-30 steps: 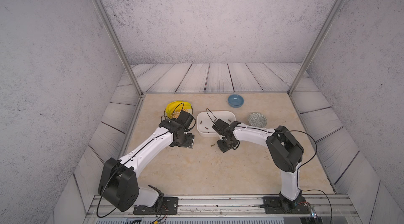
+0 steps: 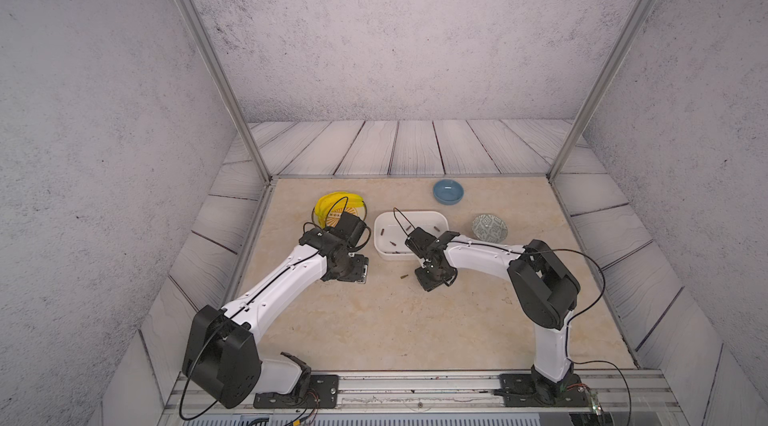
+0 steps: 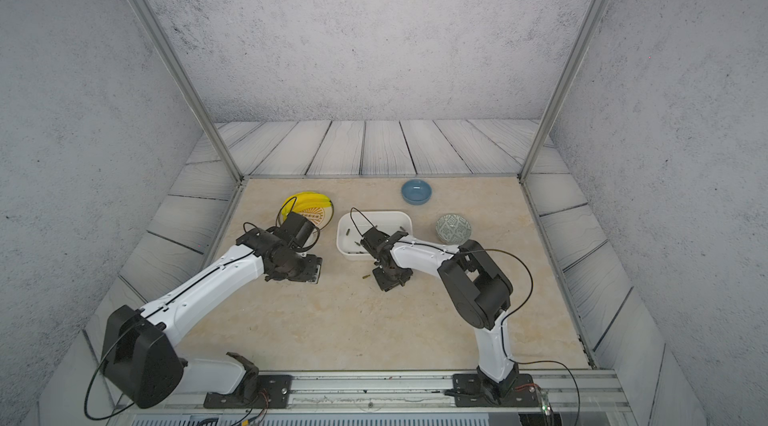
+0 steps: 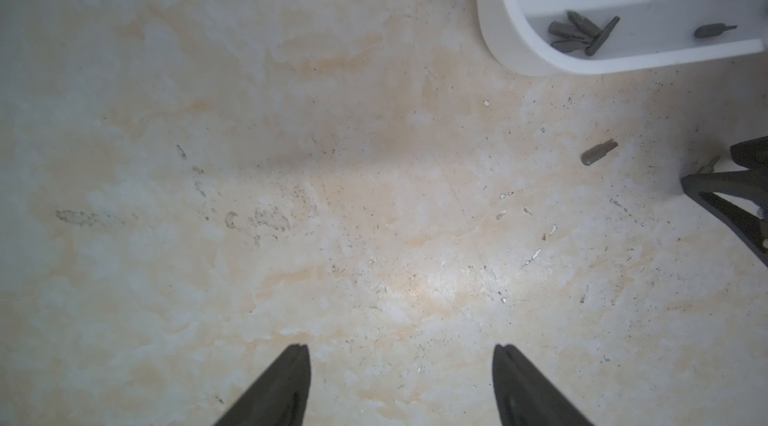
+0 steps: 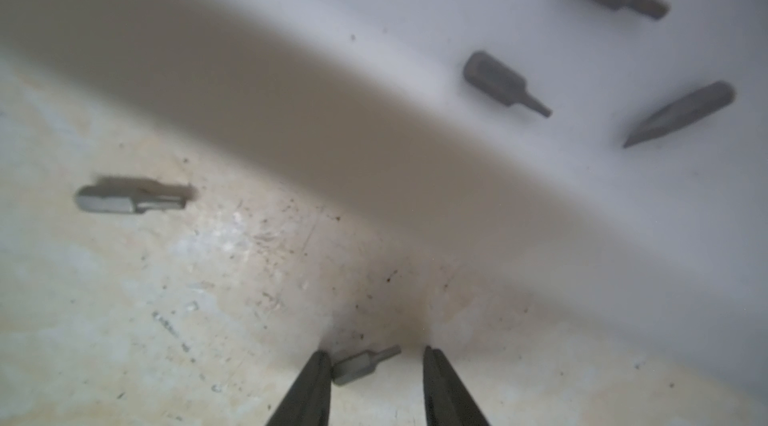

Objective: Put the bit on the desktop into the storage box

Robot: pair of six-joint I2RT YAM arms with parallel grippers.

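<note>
In the right wrist view a small grey bit (image 5: 356, 367) lies on the desktop between the fingers of my right gripper. Its thick end is close by the left finger, and a gap separates its thin tip from the right finger, so the fingers are part open around it. A second bit rests on the desktop to the left; the left wrist view shows this bit (image 4: 599, 151) too. The white storage box (image 4: 534, 63) stands just behind, with several bits lying in it. My left gripper is open over bare desktop, nothing between its fingers.
A plate with bananas (image 2: 339, 203) sits at the back left, behind the left arm. A blue bowl (image 2: 448, 191) and a patterned grey bowl (image 2: 489, 227) stand at the back right. The desktop's front half (image 2: 432, 334) is clear.
My right gripper has shifted slightly to the right and toward the front. The left arm has moved only a little, and the bit to the left of the right gripper stays in place.
</note>
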